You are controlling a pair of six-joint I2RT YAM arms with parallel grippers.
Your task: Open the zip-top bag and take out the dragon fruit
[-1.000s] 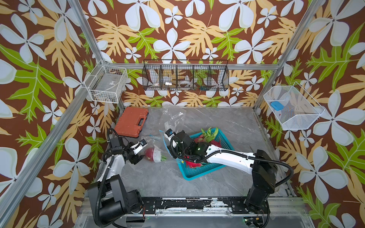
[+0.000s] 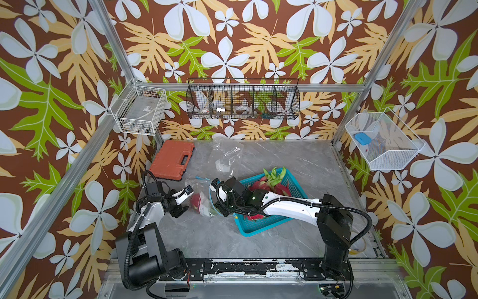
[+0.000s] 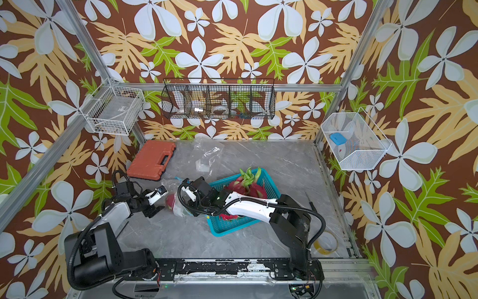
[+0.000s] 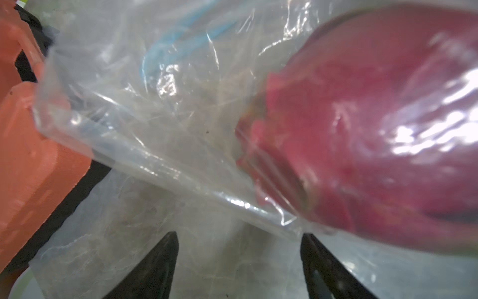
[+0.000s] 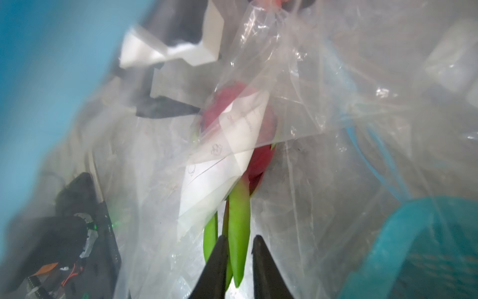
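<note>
The dragon fruit (image 2: 196, 202), red with green leaves and a white label, lies in the clear zip top bag (image 4: 149, 134) on the table's left. In the right wrist view, its leaves (image 5: 239, 234) point toward my right gripper, whose fingers are shut with a leaf between the fingertips. That gripper reaches in past the bag's blue zip strip (image 5: 59, 79). On the fruit's opposite side, my left gripper stands part open, nothing between its fingers. The bag's lower edge and the fruit fill the view just beyond those fingertips.
A teal basket (image 2: 298, 186) with more dragon fruit stands under the right arm. An orange case (image 2: 166, 160) lies at the back left. Another clear bag (image 2: 226, 154) is behind. Bare table lies in front of the basket.
My right gripper moved left over the fruit's leaf end. The leaves, visible one second ago from the top left, are now covered. The left arm has barely moved.
</note>
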